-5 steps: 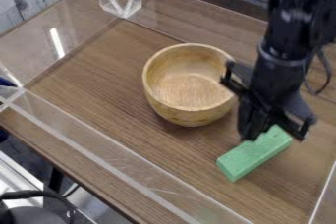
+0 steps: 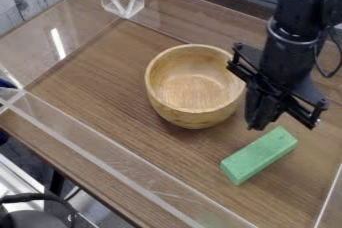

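My black gripper (image 2: 255, 117) hangs over the wooden table at the right, between a round wooden bowl (image 2: 174, 82) and a green rectangular block (image 2: 259, 155). It is shut, with nothing visible between its fingers. The block lies flat below and slightly in front of the fingertips, apart from them. The bowl sits just left of the gripper and looks empty.
A clear, small open container (image 2: 122, 0) stands at the back left. The wooden table (image 2: 94, 132) has free room at the left and front. Dark cables lie at the lower left edge.
Over the last second my gripper has risen away from the green block and stands higher in view. The block and bowl have not visibly moved.
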